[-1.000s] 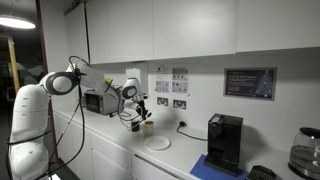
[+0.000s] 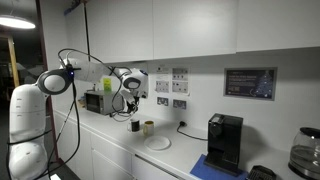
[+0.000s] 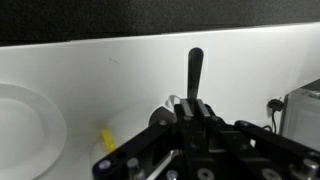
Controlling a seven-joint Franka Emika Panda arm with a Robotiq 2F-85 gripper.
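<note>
My gripper is shut on a dark, slender utensil [image 3: 195, 68], whose rounded end sticks out past the fingers in the wrist view. What kind of utensil it is, I cannot tell. Beneath it, partly covered by the gripper, a dark mug [image 3: 160, 116] shows its dark side and white handle. The exterior view has the gripper [image 2: 131, 106] raised above the counter, over the dark mug [image 2: 135, 125] and somewhat to its left. A tan mug [image 2: 148, 128] stands just right of the dark one.
A white plate [image 2: 157, 143] lies on the counter right of the mugs; its rim [image 3: 62, 128] shows in the wrist view. Farther right stands a black coffee machine [image 2: 224, 140] on a blue mat. A microwave [image 2: 99, 102] sits at the left. Bare counter [image 2: 184, 152] lies right of the plate.
The gripper has risen from close above the dark mug and shifted slightly left. Both mugs and the plate appear unmoved.
</note>
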